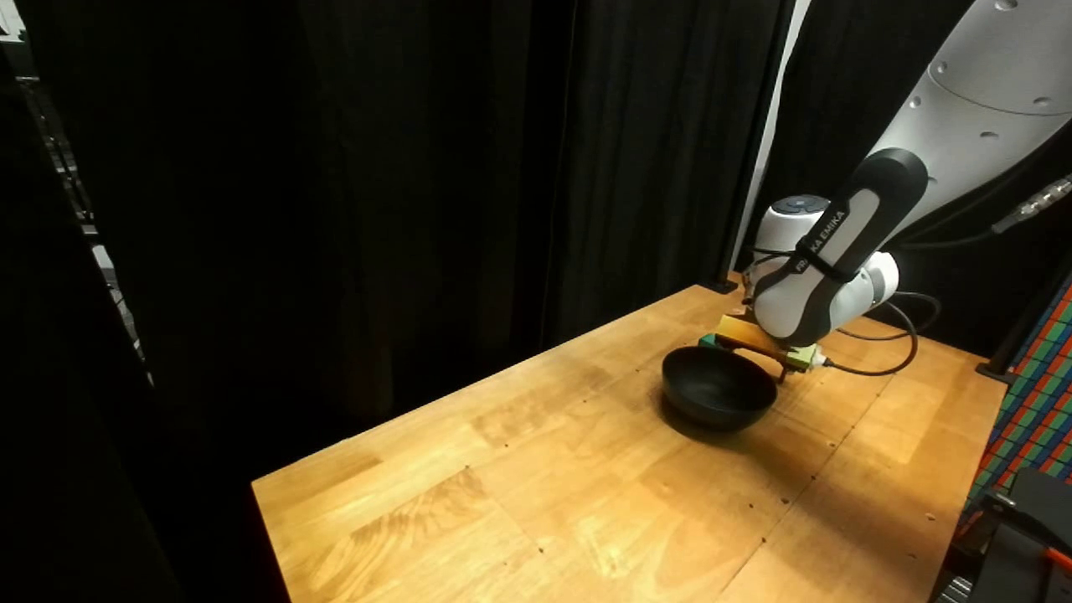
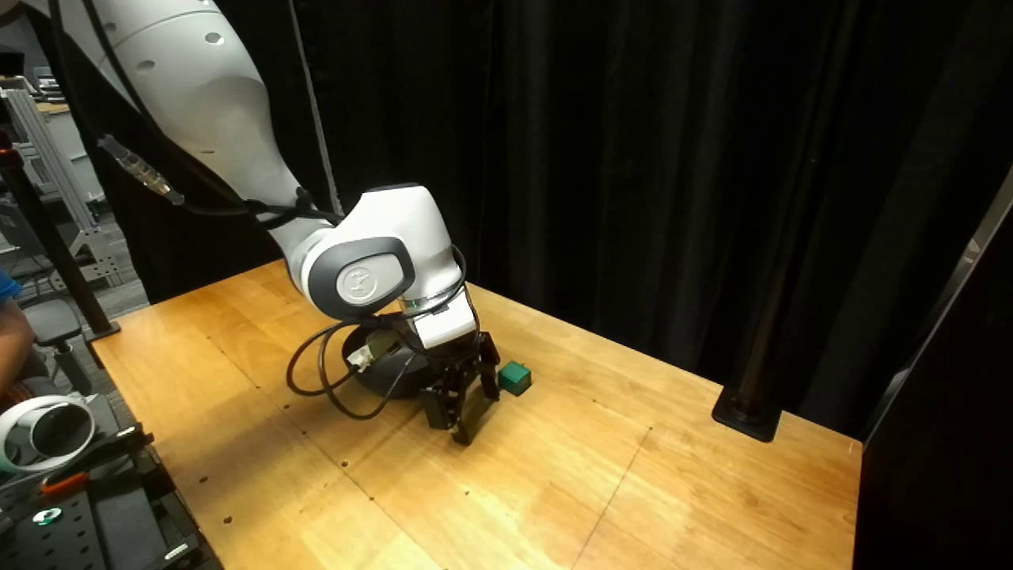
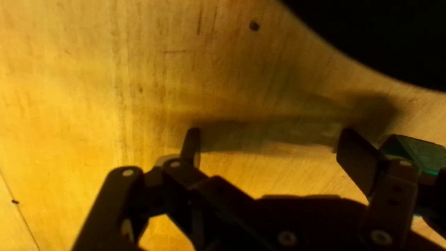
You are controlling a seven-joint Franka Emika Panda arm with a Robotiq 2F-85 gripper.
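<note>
A small green block [image 2: 515, 378] rests on the table just beyond my gripper [image 2: 472, 408] in exterior view 2. In the wrist view, my gripper is open, its fingers wide apart and only bare wood between them. Partly hidden, the green block [image 3: 422, 154] lies on the outer side of the right-hand finger, not between the two; whether they touch I cannot tell. The black bowl [image 1: 716, 390] stands upright right by the gripper in exterior view 1. Part of the bowl [image 3: 389, 37] fills the wrist view's upper right corner.
Bare wooden table [image 1: 563, 482] stretches widely toward exterior view 1's camera. Dark curtains [image 1: 422, 201] hang along the table's far edge. A cable [image 2: 328, 394] loops from the wrist close above the tabletop. A black post base [image 2: 747, 413] stands at the back edge.
</note>
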